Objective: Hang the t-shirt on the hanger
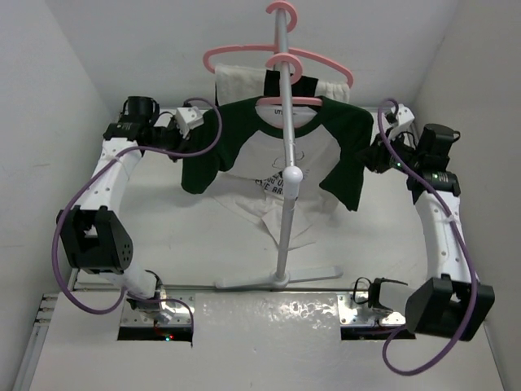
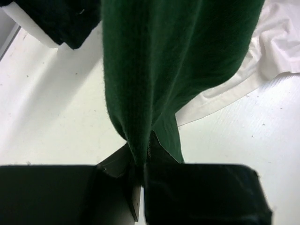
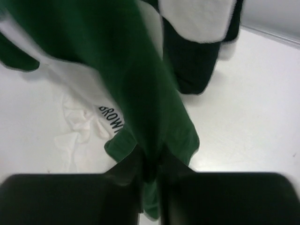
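Note:
The t-shirt, white-bodied with dark green sleeves, hangs spread behind the grey stand pole. At its collar a pink hanger shows across the neck opening; its ends are hidden by the cloth. On the left sleeve, my left gripper is shut, with green cloth pinched between its fingertips. My right gripper is at the right sleeve. Green cloth runs down between the right fingers in the blurred right wrist view, so whether they grip it does not show clearly.
Behind the shirt, another pink hanger carries a white and black garment. The stand pole rises in front of the shirt, between the arms, on a grey base. White floor is clear on both sides.

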